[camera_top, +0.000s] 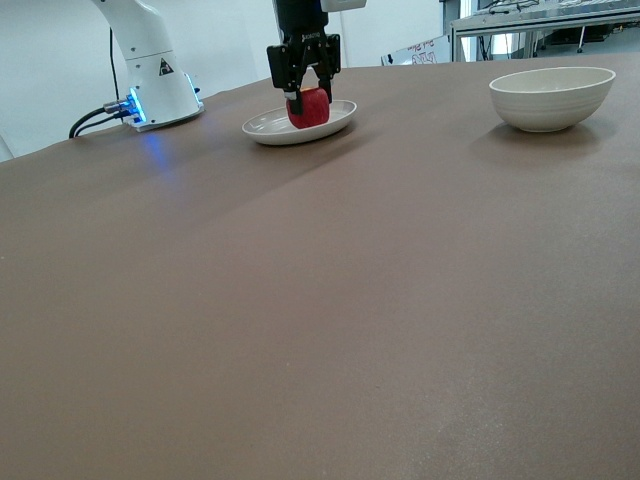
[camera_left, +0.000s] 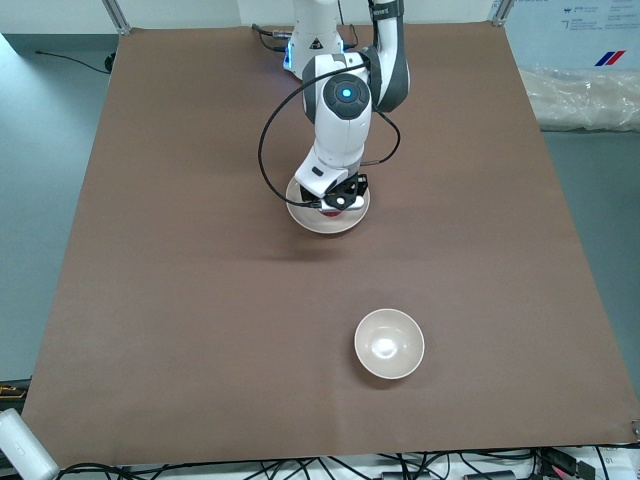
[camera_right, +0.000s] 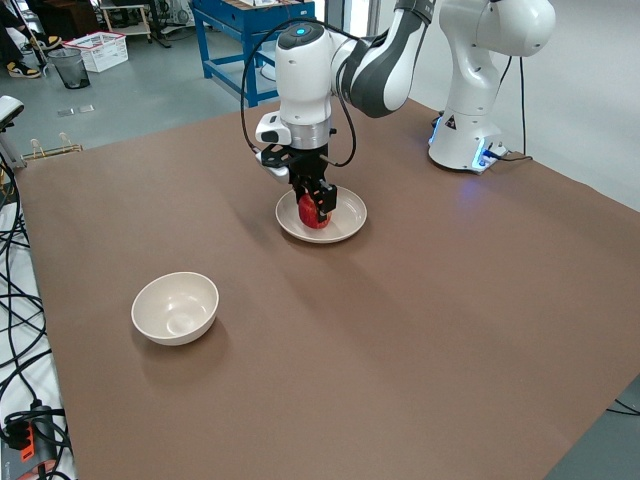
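Note:
A red round object (camera_top: 309, 110), apple-like, is on a white plate (camera_right: 345, 221), with my black gripper (camera_top: 310, 90) directly over and around it, fingertips low at its sides. Whether the fingers are closed on it or just around it I cannot tell. In the left view the gripper hides most of the red object. A cream bowl (camera_left: 389, 343) stands apart from the plate on the brown table, empty; it also shows in the top view (camera_top: 551, 105) and right view (camera_right: 175, 310).
The brown table (camera_left: 200, 280) is otherwise clear. My arm's base (camera_right: 470, 135) stands at the table's back, with cables beside it. Cables and equipment lie beyond the front edge, near the bowl's side.

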